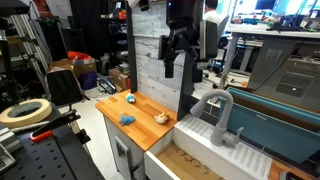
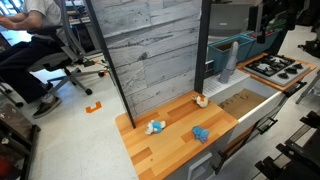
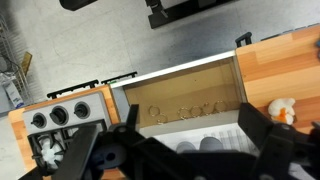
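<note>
My gripper (image 1: pixel 178 74) hangs above the counter and the pulled-out drawer, pointing down, clear of everything below. Its two fingers are spread apart in the wrist view, and nothing shows between them. Inside the drawer (image 3: pixel 218 83), a few small hook-like or ring-like items lie on the wooden bottom. On the wooden counter (image 2: pixel 170 143) sit several small toys: a blue one (image 2: pixel 201 133), a blue-and-white one (image 2: pixel 155 127) and an orange-and-white one (image 2: pixel 202 100).
A grey faucet (image 1: pixel 222 116) rises from the white sink beside the drawer. Further along stands a stove top (image 2: pixel 272 67). A white plank panel (image 2: pixel 158 55) borders the counter's back. Blue bins (image 1: pixel 268 128) stand behind the sink.
</note>
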